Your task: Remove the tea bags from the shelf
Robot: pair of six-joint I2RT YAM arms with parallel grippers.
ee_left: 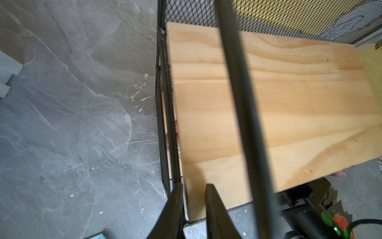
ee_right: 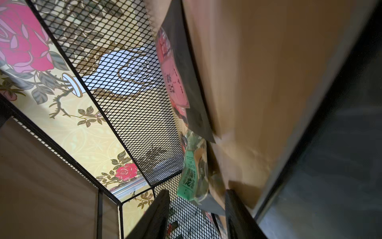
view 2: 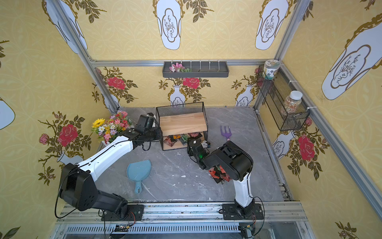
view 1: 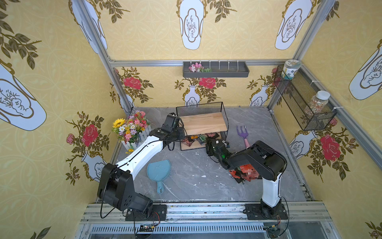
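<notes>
A black mesh shelf with a wooden board (view 1: 202,122) stands at the back of the counter. Tea bags (view 2: 183,139) lie on its lower tier; in the right wrist view a pink-labelled bag (ee_right: 173,79) and a green one (ee_right: 190,171) lie on wood. My right gripper reaches into the lower tier's front, fingers apart beside the green bag, nothing clearly between them. My left gripper is at the upper board's left front corner, its fingertips a little apart.
More red and dark packets (view 1: 248,172) lie under the right arm. A blue dustpan (view 1: 158,171), flowers (view 1: 131,129) and a purple fork (view 1: 242,133) flank the shelf. A mesh wall basket (view 1: 302,103) holds jars.
</notes>
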